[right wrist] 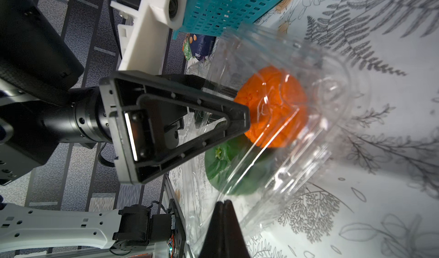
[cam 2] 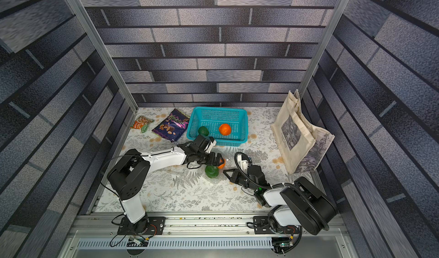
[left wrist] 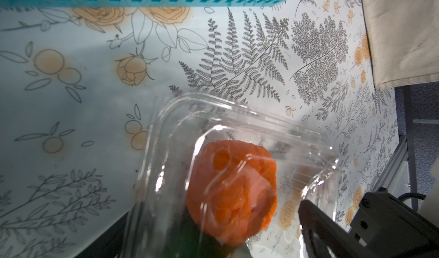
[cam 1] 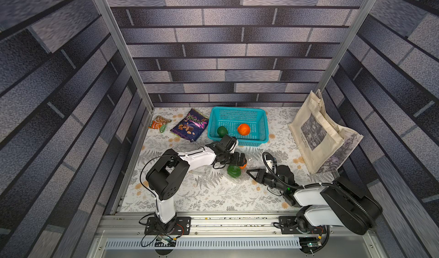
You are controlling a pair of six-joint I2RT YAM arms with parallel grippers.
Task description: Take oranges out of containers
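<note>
A clear plastic container (left wrist: 237, 109) holding an orange (left wrist: 231, 189) and a green fruit (right wrist: 233, 168) lies mid-table. My left gripper (cam 1: 238, 158) stands open over it, its fingers either side of the container in the left wrist view. My right gripper (cam 1: 251, 174) is shut with nothing visible between its fingers, just right of the container; its tip is at the near end in the right wrist view. Another orange (cam 1: 243, 129) sits in the turquoise basket (cam 1: 237, 111) beside a green fruit (cam 1: 222, 130).
A beige tote bag (cam 1: 315, 139) stands at the right. A purple snack bag (cam 1: 189, 124) and a small orange packet (cam 1: 159, 123) lie at the back left. The table's near left is clear.
</note>
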